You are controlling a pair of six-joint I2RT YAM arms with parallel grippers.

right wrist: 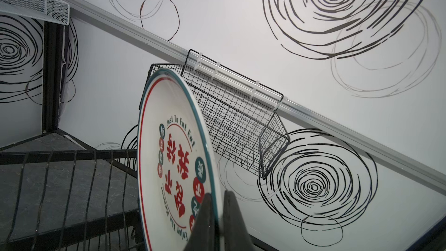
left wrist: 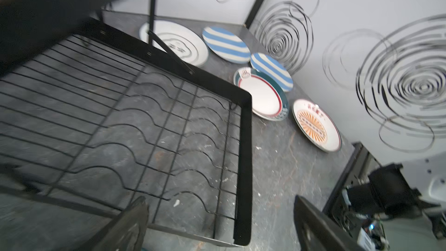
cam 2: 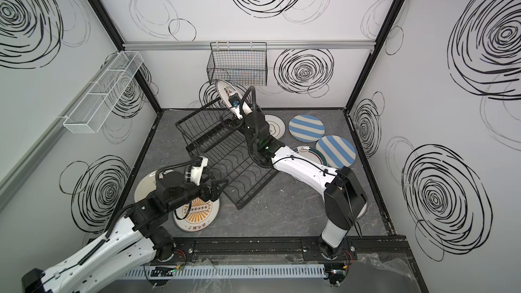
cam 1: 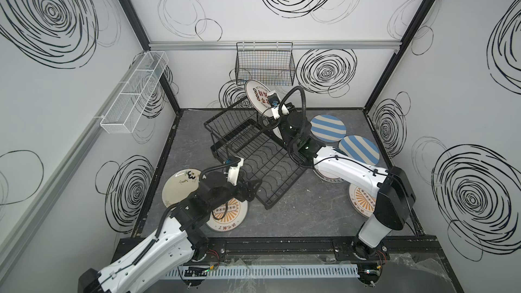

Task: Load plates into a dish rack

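A white plate with red lettering and a teal rim is held upright by my right gripper, shut on its edge, at the upper back of the black dish rack. In the top views it tilts over the rack's raised tier. My left gripper hangs low over the front of the rack's lower tier, its fingers spread apart with rack wires between them in view, holding nothing. The lower tier's curved slots appear empty.
Striped plates, a teal-rimmed plate and an orange-patterned plate lie at the right; a cream plate lies front left. Wire baskets hang on the back and left walls.
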